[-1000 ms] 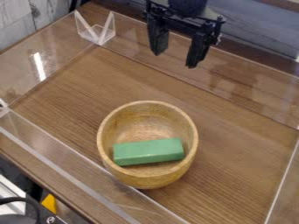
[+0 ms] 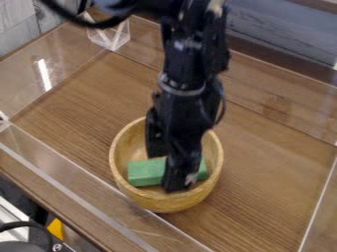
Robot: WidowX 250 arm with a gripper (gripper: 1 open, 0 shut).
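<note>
My black gripper [image 2: 175, 148] reaches down from the top centre into a wooden bowl [image 2: 166, 203] in the lower middle. Its open fingers are over and around a green block [image 2: 149, 172] lying in the bowl, and partly hide it. Whether they touch the block I cannot tell.
The wooden table [image 2: 263, 148] has free room left and right of the bowl. A clear plastic object [image 2: 109, 30] stands at the back left. Raised walls edge the back, and a dark cable with a yellow item lies beyond the lower-left edge.
My gripper has come down and forward from the back of the table into the bowl, over the green block.
</note>
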